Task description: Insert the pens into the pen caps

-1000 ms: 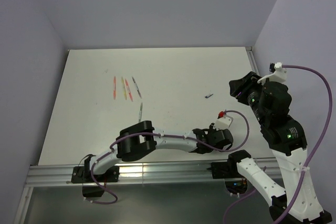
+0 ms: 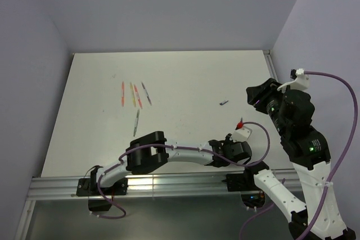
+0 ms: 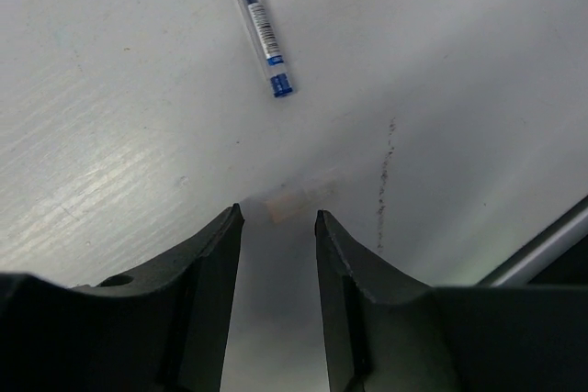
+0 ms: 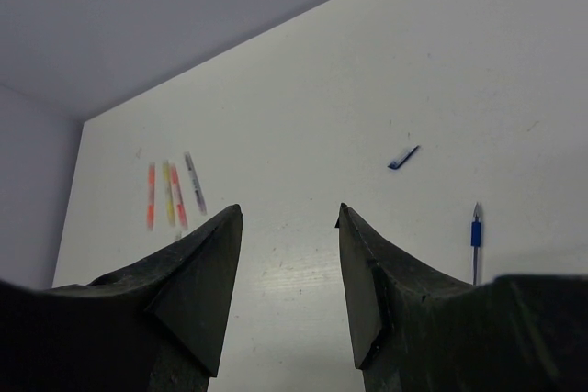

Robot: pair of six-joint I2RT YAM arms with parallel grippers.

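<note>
My left gripper is open low over the table's front right, nothing between its fingers; a blue pen (image 3: 257, 25) lies just beyond it. In the top view that arm partly hides this area. My right gripper hangs open and raised at the right side. A small dark blue cap (image 2: 224, 102) lies at middle right, and a pen with a blue band (image 4: 476, 236) lies nearer. At left lie orange, yellow, red and dark pens or pieces (image 2: 135, 94), plus a pale one (image 2: 136, 121).
The white table (image 2: 185, 82) is mostly bare at the back and centre. Grey walls border it left, back and right; a metal rail (image 2: 169, 181) runs along the front edge.
The left arm has shifted slightly toward the front and right, and the pale piece has moved left. The right arm has moved very slightly.
</note>
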